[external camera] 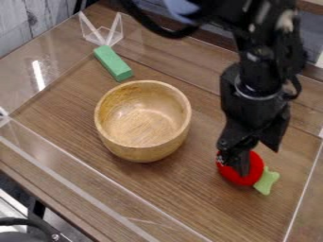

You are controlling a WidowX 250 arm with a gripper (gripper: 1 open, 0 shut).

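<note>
My gripper (243,144), black, hangs over the red round object (244,171) at the right of the table, its fingers open and down around the object's upper part; whether they touch it cannot be told. A pale green piece (265,183) shows at the object's lower right, like leaves.
A tan wooden bowl (142,118) stands left of the gripper. A green block (109,61) lies at the upper left, near a translucent white item (104,28). The front of the wooden table is clear.
</note>
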